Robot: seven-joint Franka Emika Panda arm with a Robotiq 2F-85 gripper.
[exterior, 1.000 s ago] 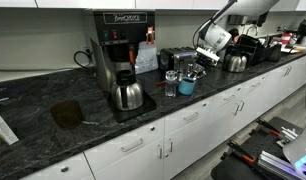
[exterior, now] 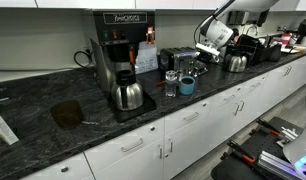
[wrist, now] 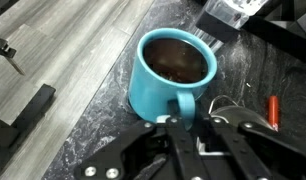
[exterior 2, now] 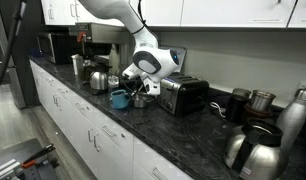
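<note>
A light-blue mug (wrist: 173, 75) stands upright on the dark counter, with dark contents inside; its handle (wrist: 186, 108) points towards my gripper in the wrist view. The gripper is shut, and nothing shows held between its fingers. Its tips lie close to the handle in that view, but I cannot tell whether they touch. Exterior view 1 has the mug (exterior: 186, 86) near the counter's front edge, with the arm (exterior: 217, 34) reaching in from the right. From the other side, the mug (exterior 2: 120, 99) appears below the gripper, beside a metal container (exterior 2: 141, 98).
A toaster (exterior 2: 181, 96) stands behind the mug. A clear container (exterior: 171, 84) is left of it, and a coffee maker with a steel carafe (exterior: 127, 93) is farther left. The wrist view has a red object (wrist: 273, 112) at right. Counter at far left is largely clear.
The arm and gripper have risen slightly above the counter near the mug. The mug stays in about the same place.
</note>
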